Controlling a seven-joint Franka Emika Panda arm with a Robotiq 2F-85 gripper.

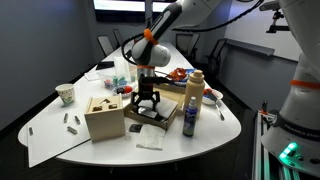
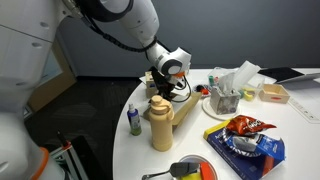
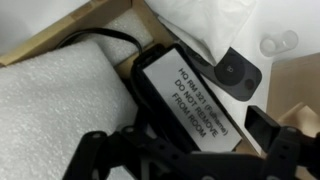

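My gripper (image 1: pixel 148 97) points down over an open cardboard box (image 1: pixel 160 122) on the white table. Its fingers are open. The wrist view shows a black device (image 3: pixel 185 100) in the box, with a white label reading "HQ RM 321 ... DO NOT REMOVE FROM ROOM" and a black cable (image 3: pixel 95 32) at its end. Two dark fingers (image 3: pixel 85 150) flank the near part of that device, and no grip on it shows. White foam (image 3: pixel 50 95) fills the box beside it.
A white cloth (image 3: pixel 205 20) and a small dark object (image 3: pixel 240 72) lie just outside the box. A wooden box (image 1: pixel 104 118) stands left of it. A dark bottle (image 1: pixel 190 117) and a tan bottle (image 1: pixel 196 85) stand to the right. The table's left side has free room.
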